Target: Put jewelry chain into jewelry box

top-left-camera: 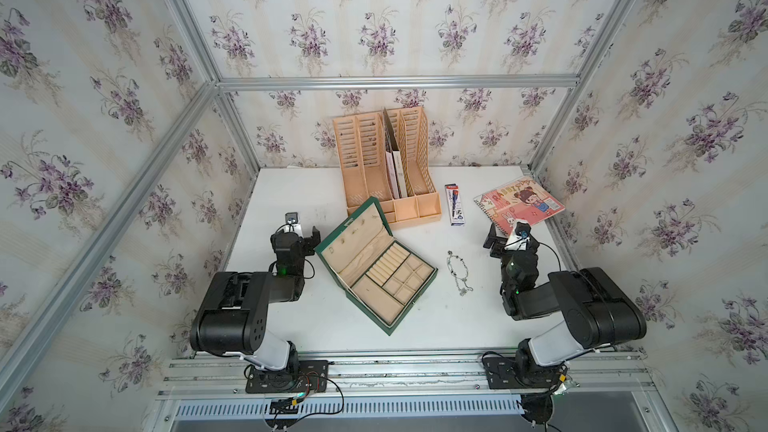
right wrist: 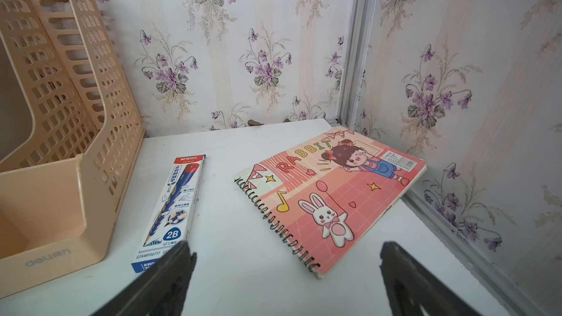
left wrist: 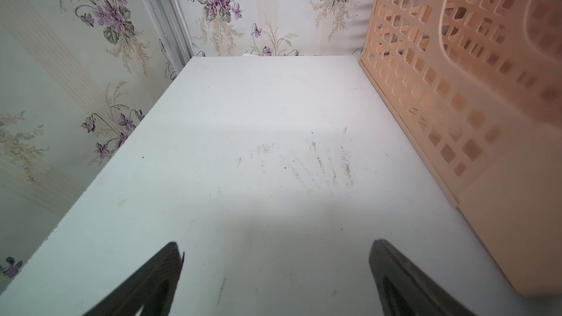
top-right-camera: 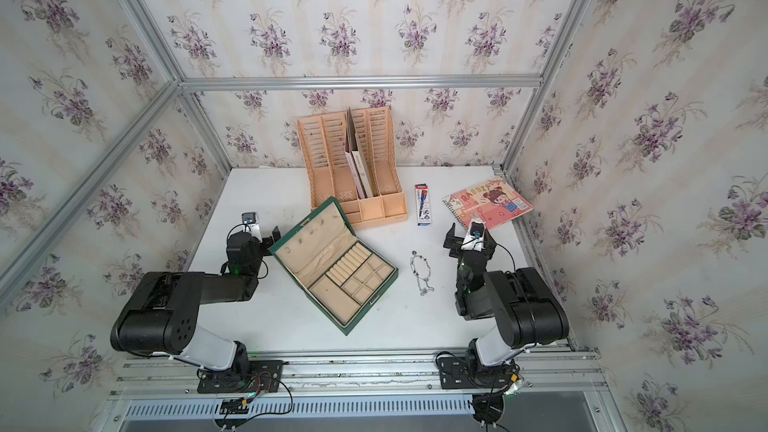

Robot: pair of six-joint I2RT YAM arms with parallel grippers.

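Observation:
The silver jewelry chain lies loosely stretched on the white table, right of the jewelry box and apart from it. The green jewelry box stands with its lid raised toward the back left. Its beige compartments and ring rolls are visible, with no chain in them. To the left of the box is my left gripper, open over bare table. On the chain's right side my right gripper also stands open, nothing between its fingers. Neither wrist view shows the chain or the box.
A peach file organizer holding folders stands behind the box. Right of it lies a pencil pack. A pink spiral notebook rests at the back right, beyond my right gripper. The table around the chain is clear.

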